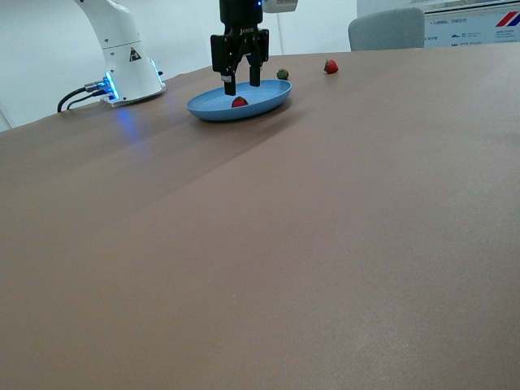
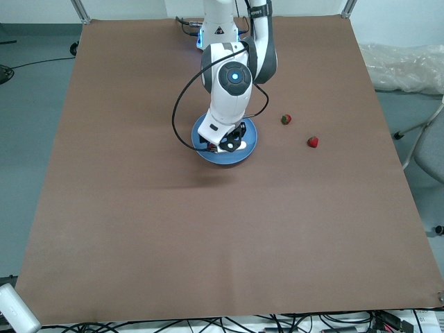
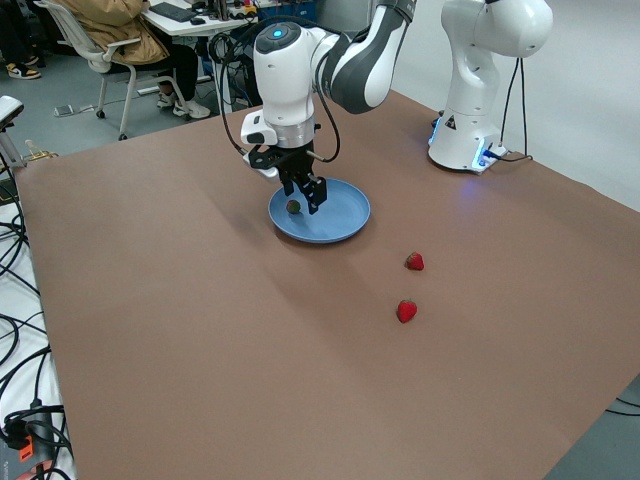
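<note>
A blue plate [image 1: 203, 106] sits on the brown table, with one strawberry [image 1: 239, 102] [image 3: 293, 207] on it. My gripper [image 1: 242, 85] [image 3: 300, 204] hangs over the plate, its two black fingers apart with nothing visible held between them. In the left view the plate is largely hidden under my white wrist. Two more strawberries lie loose beside the plate: one [image 2: 286, 119] [image 3: 415, 262] nearer it and another [image 2: 313, 142] [image 3: 407, 311] farther off.
My arm's white base [image 3: 462, 140] stands at the table's back edge with cables attached. Most of the brown table [image 2: 222, 243] is bare. Chairs and a seated person are off the table; cables run along one edge.
</note>
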